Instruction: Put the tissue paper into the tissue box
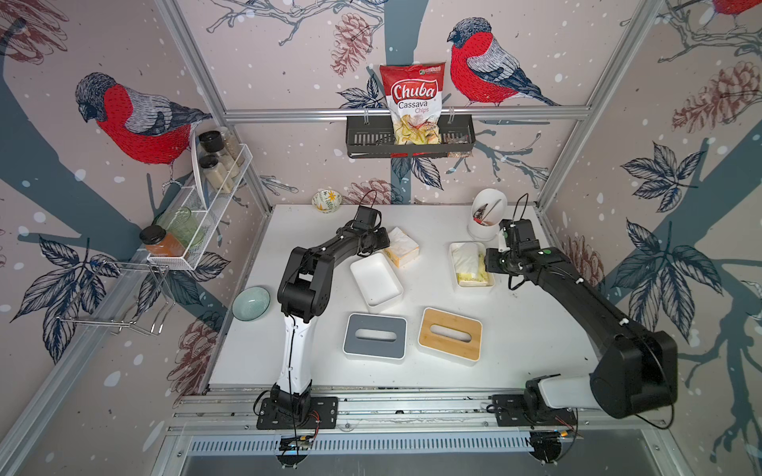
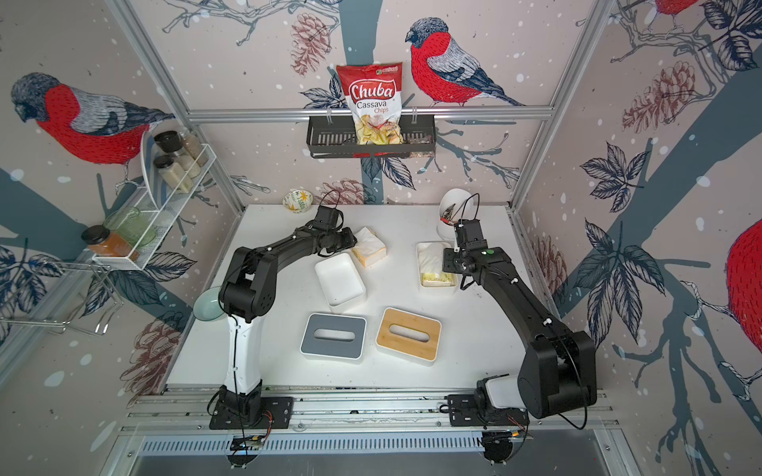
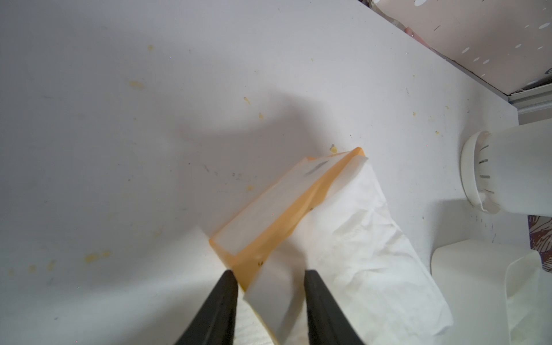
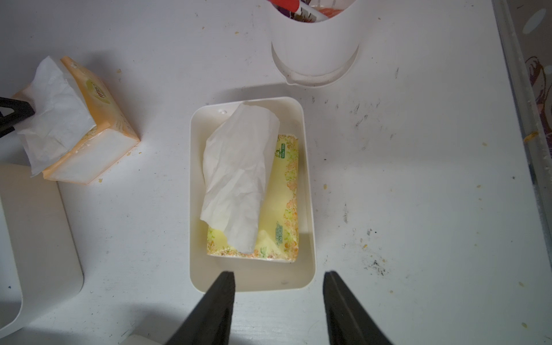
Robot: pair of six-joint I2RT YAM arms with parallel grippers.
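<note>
An orange-edged pack of tissue paper (image 1: 403, 246) with a white sheet on top stands on the table behind the empty white box (image 1: 376, 281). My left gripper is at the pack's left end, its part-open fingers either side of a corner; whether they touch it cannot be told. A second, yellow tissue pack (image 4: 281, 201) lies inside another white box (image 4: 308, 241), a loose sheet over it. My right gripper hangs open near that box's front edge, nothing between its fingers. A grey slotted lid (image 1: 374, 336) and a wooden slotted lid (image 1: 450, 334) lie in front.
A white holder with utensils (image 1: 485, 214) stands at the back right. A patterned bowl (image 1: 326, 200) is at the back left and a green bowl (image 1: 251, 303) at the left edge. The table is bare between the packs and at the front right.
</note>
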